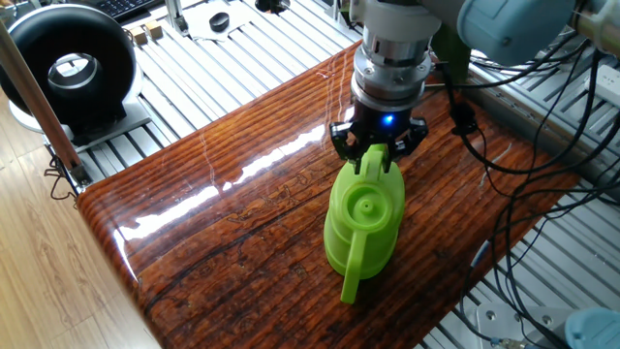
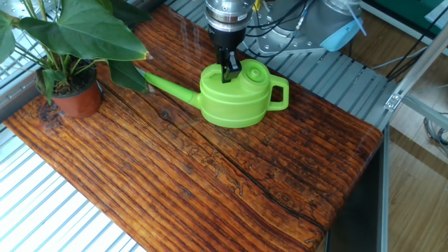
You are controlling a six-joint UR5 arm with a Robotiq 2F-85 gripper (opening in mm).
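A lime-green watering can (image 1: 366,228) stands upright on the glossy brown wooden table. In exterior view 2 its spout (image 2: 171,88) points left toward a plant, and its rear handle (image 2: 280,94) is on the right. My black gripper (image 1: 373,165) points down from above, over the side of the can nearest the spout. Its fingers are spread, one on each side of the green grip on top of the can. In exterior view 2 the gripper (image 2: 227,74) overlaps the can's top; whether the fingers touch it cannot be made out.
A potted plant (image 2: 78,98) with broad leaves stands at the left in exterior view 2, its leaves hanging near the spout tip. Loose black cables (image 1: 528,208) run along the right in exterior view 1. Much of the table (image 2: 210,189) is bare.
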